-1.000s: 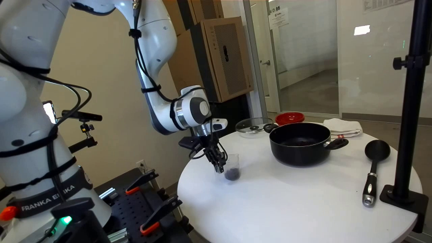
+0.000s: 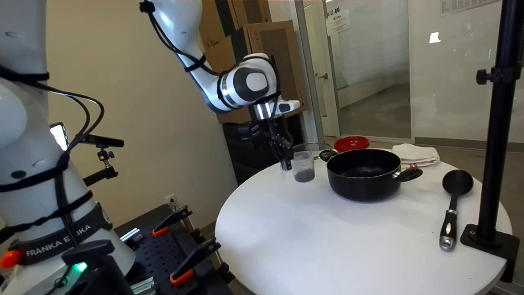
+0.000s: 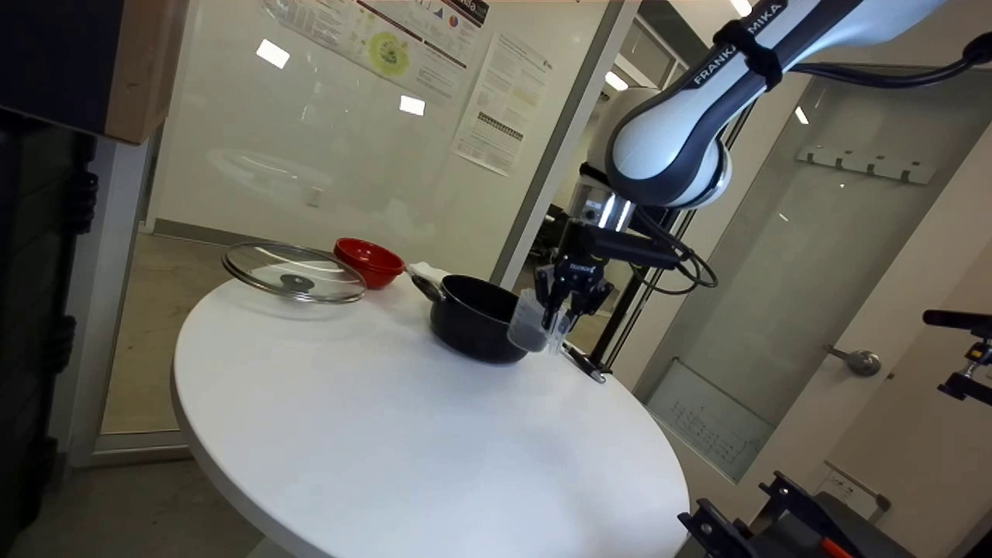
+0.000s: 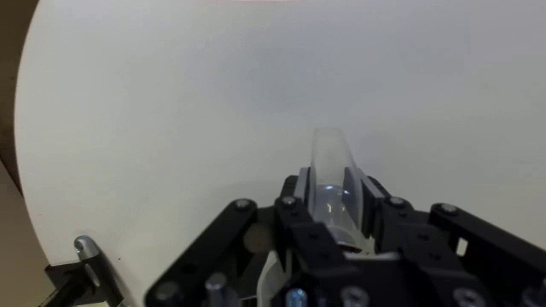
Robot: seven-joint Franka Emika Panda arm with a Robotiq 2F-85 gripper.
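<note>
A clear plastic cup (image 2: 304, 167) with dark contents in its lower part hangs above the table, held by my gripper (image 2: 286, 164). It looks roughly upright in exterior view 1. The wrist view shows a clear plastic piece (image 4: 330, 153), apparently the cup's handle, between the gripper's finger pads (image 4: 303, 181); the gripper's own parts hide most of the cup there. Just to the right of the cup in exterior view 1 stands a black pot (image 2: 364, 184), uncovered. From exterior view 2, the cup (image 3: 528, 322) overlaps the pot's near right side (image 3: 474, 325).
A glass lid (image 3: 295, 275) and a red bowl (image 3: 372, 260) sit near the table edge. Beyond the pot lies a white towel (image 2: 415, 154). A black ladle (image 2: 454, 201) rests near a clamped black pole (image 2: 496, 123). The front of the white table (image 2: 314, 236) is clear.
My gripper and the cup have risen and moved farther back and right in exterior view 1, nearer the pot. The cup stays in the grip. The pot has not moved.
</note>
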